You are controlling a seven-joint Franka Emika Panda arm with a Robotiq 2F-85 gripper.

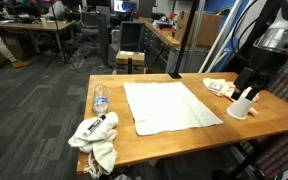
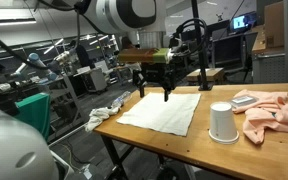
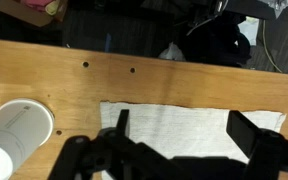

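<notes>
My gripper is open and empty; its two dark fingers stand wide apart over the white sheet in the wrist view. A white cylindrical cup or container appears at the left of that view, outside the fingers. In exterior view 2 the gripper hangs above the table, with the white container standing to its right. From exterior view 1, the arm partly covers the container near the table's right end.
A clear bottle lies on its side at the table's far left. Nearer the front, a crumpled light towel with a dark marker on it hangs over the edge. Pink cloth lies beyond the container. The white sheet is bare.
</notes>
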